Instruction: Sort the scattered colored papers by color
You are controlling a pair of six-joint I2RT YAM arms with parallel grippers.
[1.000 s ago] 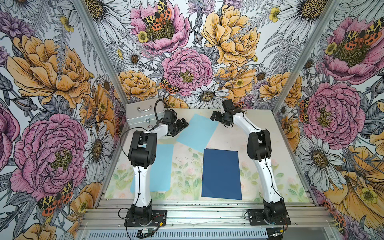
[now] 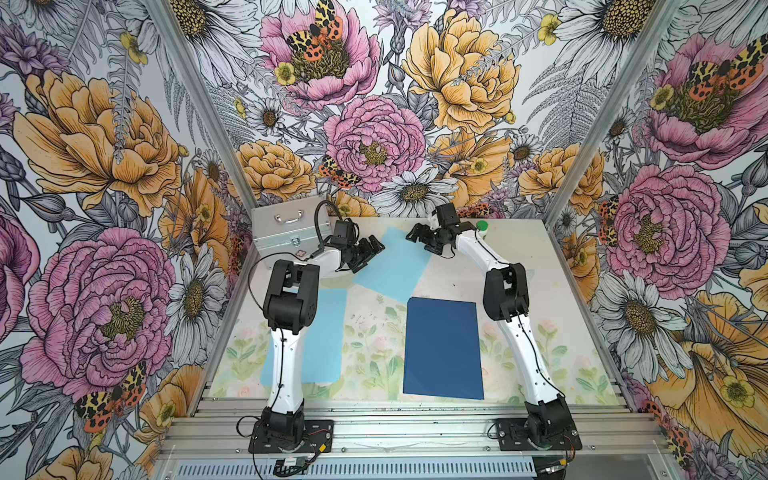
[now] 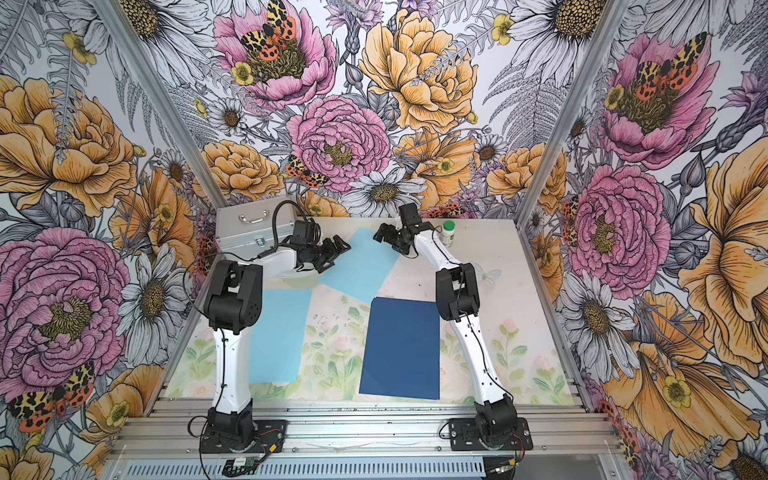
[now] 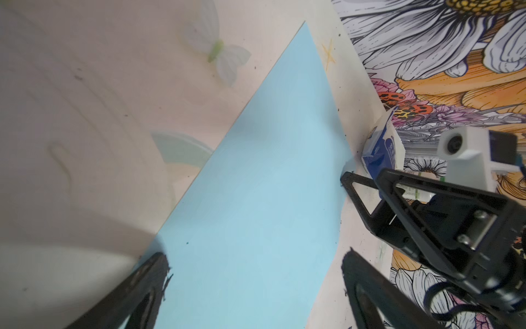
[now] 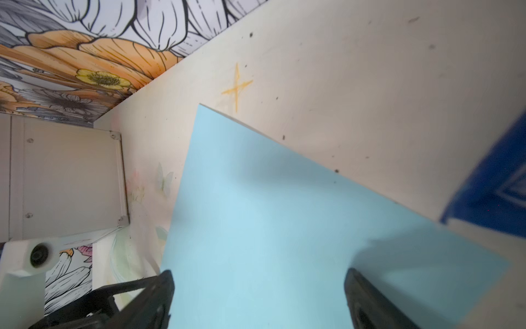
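One light blue paper (image 2: 393, 270) lies turned at an angle at the back middle of the table. Over its left edge stands my left gripper (image 2: 374, 254), open; the left wrist view shows bare paper between its fingers. My right gripper (image 2: 417, 237) is open at the paper's right edge, its fingers (image 5: 366, 298) apart over the blue surface. Whether any fingertip touches the paper I cannot tell. Nearer the front left, more light blue paper (image 2: 326, 340) lies flat, partly hidden under the left arm. Dark blue paper (image 2: 442, 348) lies squared up at the front middle.
A silver case (image 2: 289, 224) stands at the back left, close to the left arm. To the right of the right gripper is a small green-capped bottle (image 3: 449, 233). The table right of the right arm (image 2: 552, 296) is otherwise free.
My right gripper has moved left, up to the light blue paper's right edge. The left gripper has shifted slightly right over the paper. The papers lie as before.
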